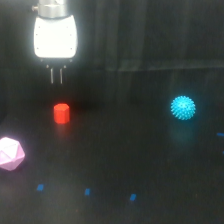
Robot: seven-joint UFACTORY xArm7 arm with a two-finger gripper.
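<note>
My gripper (56, 76) hangs at the upper left, its two thin fingers pointing down with a clear gap between them. It stands open and nothing shows in that gap. A small red block (61, 114) rests on the dark table just below the fingertips in the picture, apart from them. At the left edge lies a pink faceted ball (10, 154). Well over to the right is a bright blue knobbly ball (182, 108).
Small blue marks, such as one low in the middle (87, 191), dot the front of the dark table (120, 145). Between the red block and the blue ball the surface is bare.
</note>
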